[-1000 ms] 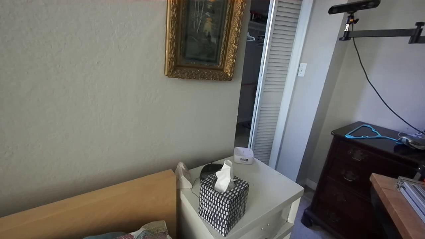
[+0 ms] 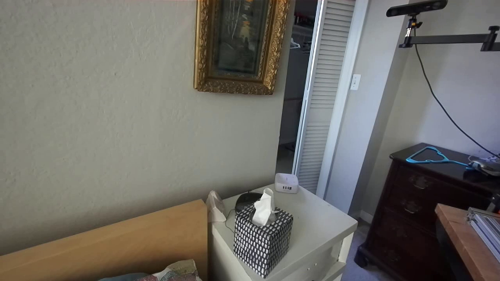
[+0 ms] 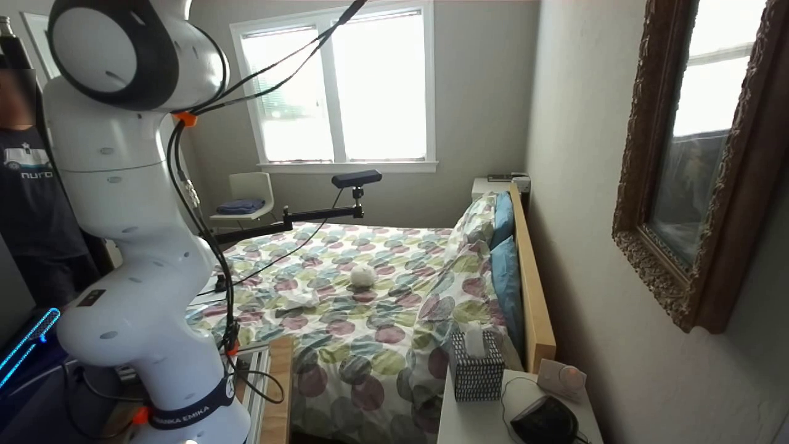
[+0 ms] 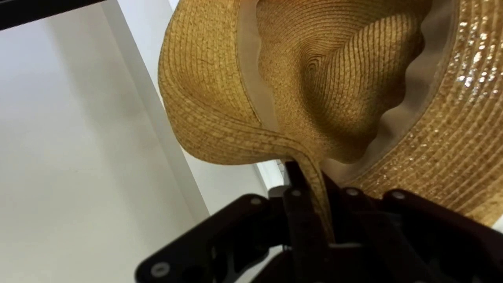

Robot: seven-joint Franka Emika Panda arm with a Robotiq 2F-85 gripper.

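A tan straw hat fills the upper right of the wrist view, its hollow crown facing the camera. My gripper is shut on the hat's brim, which runs down between the dark fingers. On the left the brim curls over; the right side spreads wide and shiny. Neither exterior view shows the gripper or the hat. In exterior view 2 the white arm rises at the left, its far end out of frame.
A nightstand bears a patterned tissue box and a small white device. The bed lies past the arm, with a white ball on it. Camera booms and a dark dresser stand nearby. A person is at far left.
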